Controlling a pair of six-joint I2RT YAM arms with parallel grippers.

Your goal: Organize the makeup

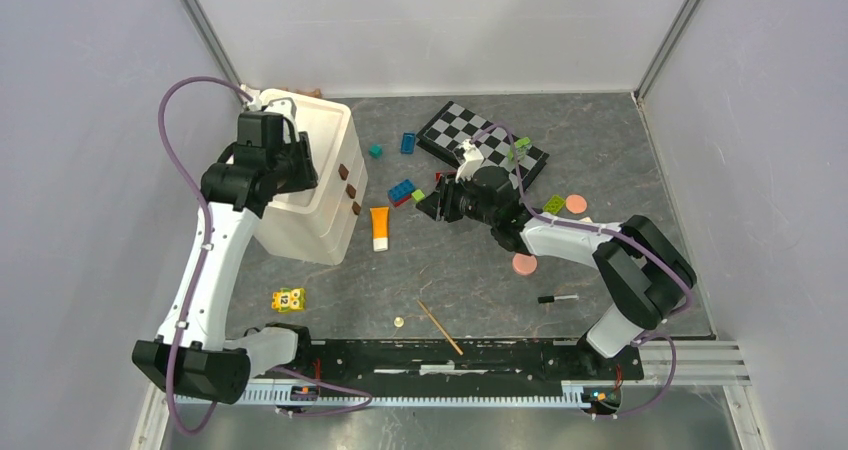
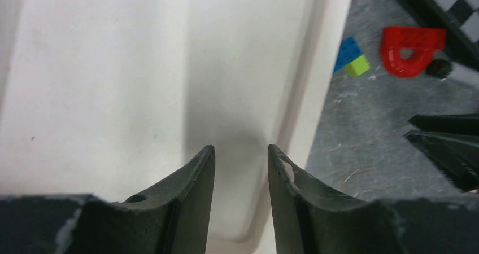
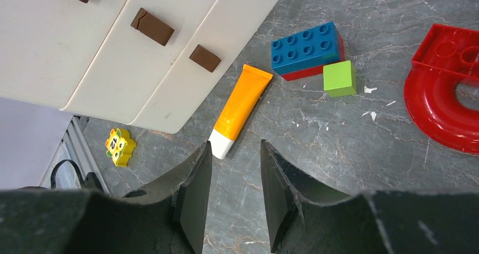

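Note:
The white drawer box, with brown handles on its side, stands at the left. My left gripper is over its pale top; its fingers stand a little apart, with only the box surface showing in the gap. An orange tube with a white cap lies on the table beside the box. My right gripper hovers above the table, right of the tube in the top view, part open and empty. Pink round pieces lie on the right side.
Blue and red bricks, a green cube and a red ring-shaped piece lie near my right gripper. A checkered board is behind. A yellow toy, a stick and a marker lie in front.

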